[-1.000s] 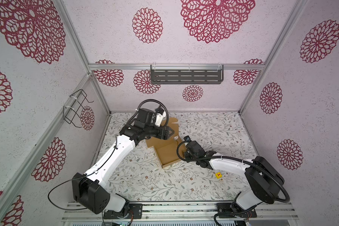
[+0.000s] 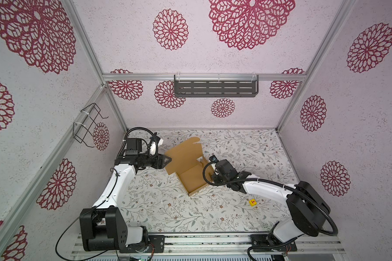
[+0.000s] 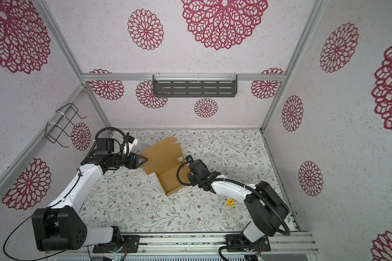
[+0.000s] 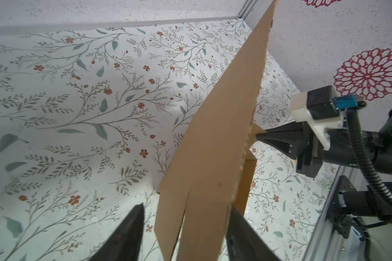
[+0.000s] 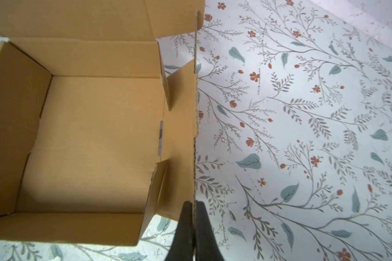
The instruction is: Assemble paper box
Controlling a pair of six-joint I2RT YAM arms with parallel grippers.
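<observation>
A brown cardboard box (image 2: 191, 179) stands near the table's middle, its tray part folded up and its broad lid (image 2: 185, 152) raised at the back left. My left gripper is open, with the lid's left edge between its spread fingers and clear space on both sides. My right gripper is shut on the thin upper edge of the right side panel (image 5: 178, 143), which stands upright. In the right wrist view, small corner flaps (image 5: 152, 200) lean inward beside that panel. The left gripper partly covers the lid's edge in the top views.
A small yellow block (image 2: 252, 202) lies right of the box, near the right arm. A grey shelf (image 2: 216, 88) hangs on the back wall and a wire rack (image 2: 88, 124) on the left. Patterned table around the box is mostly free.
My left gripper has drawn back left from over the lid to the lid's left edge. The right gripper stays almost in place; the lid has shifted slightly.
</observation>
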